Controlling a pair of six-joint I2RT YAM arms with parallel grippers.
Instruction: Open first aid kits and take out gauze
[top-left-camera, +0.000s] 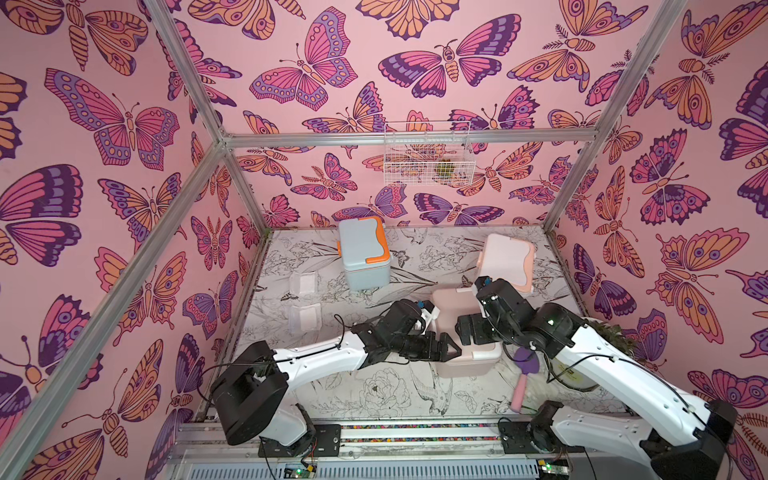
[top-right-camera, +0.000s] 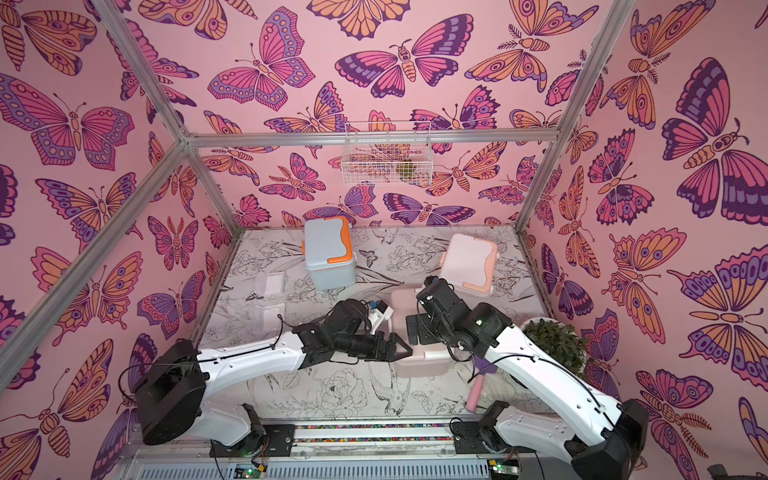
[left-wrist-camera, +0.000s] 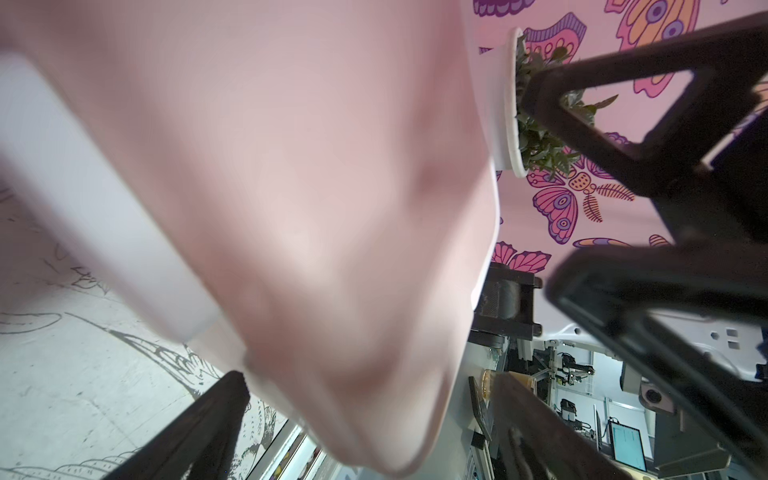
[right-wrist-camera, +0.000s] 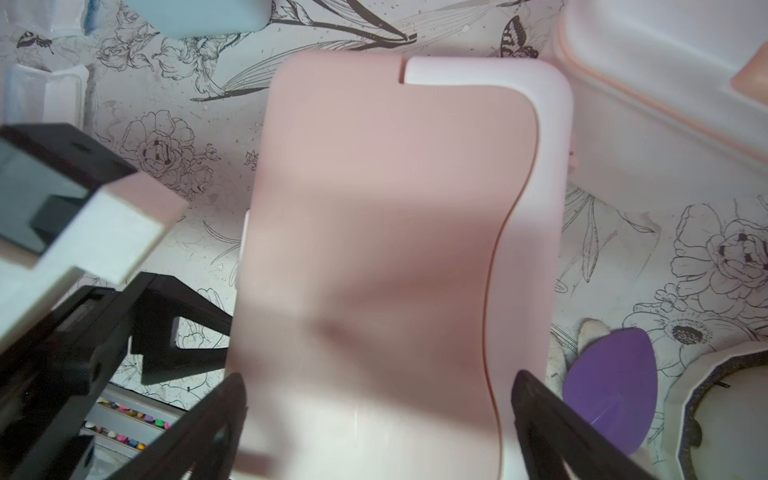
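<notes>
The pink first aid kit (top-left-camera: 456, 301) stands closed at mid-table between both arms. Its lid (right-wrist-camera: 384, 200), with a pale wavy handle strip (right-wrist-camera: 524, 224), fills the right wrist view. My left gripper (top-left-camera: 446, 347), fingers apart, is at the kit's left front part; in the left wrist view the kit's pink surface (left-wrist-camera: 344, 240) is close and blurred. Whether its fingers touch the kit cannot be told. My right gripper (top-left-camera: 470, 329) is open over the lid's right side, its fingers (right-wrist-camera: 544, 424) wide apart. No gauze shows.
A blue kit with orange trim (top-left-camera: 364, 248) stands back left, and a paler pink kit (top-left-camera: 507, 262) back right. Two clear trays (top-left-camera: 304, 317) lie at left. A purple-headed, pink-handled tool (top-left-camera: 520, 392) and a potted plant (top-right-camera: 554, 345) are at right. The front-left table is clear.
</notes>
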